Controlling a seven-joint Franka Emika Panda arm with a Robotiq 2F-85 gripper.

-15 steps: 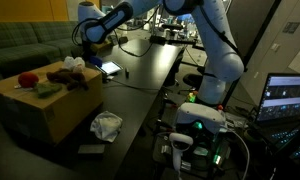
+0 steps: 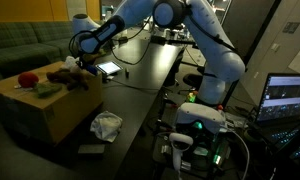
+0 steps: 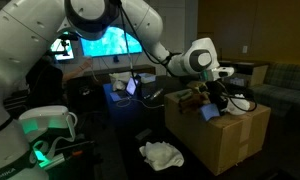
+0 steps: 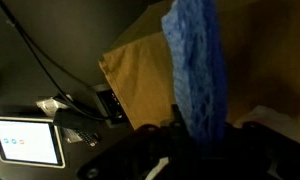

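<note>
A piece of blue cloth (image 4: pixel 198 60) hangs from my gripper (image 3: pixel 215 95), which is shut on it. In exterior view 2 the blue cloth (image 3: pixel 211 112) dangles at the edge of a large cardboard box (image 3: pixel 228 150), close to its top. Exterior view 1 has the gripper (image 2: pixel 86 60) above the right end of the box (image 2: pixel 55 118). In the wrist view the cloth covers much of the fingers, so the exact grasp is hidden.
Whitish cloth (image 2: pixel 70 63) and a red item (image 2: pixel 28 79) are on the box top. Another white cloth (image 3: pixel 161 155) lies on the dark surface before the box. A lit tablet (image 4: pixel 28 142) and a black cable (image 4: pixel 45 55) are nearby.
The arm's end has shifted slightly left over the box in exterior view 1. The box, the red item and the white cloth on the floor look unmoved.
</note>
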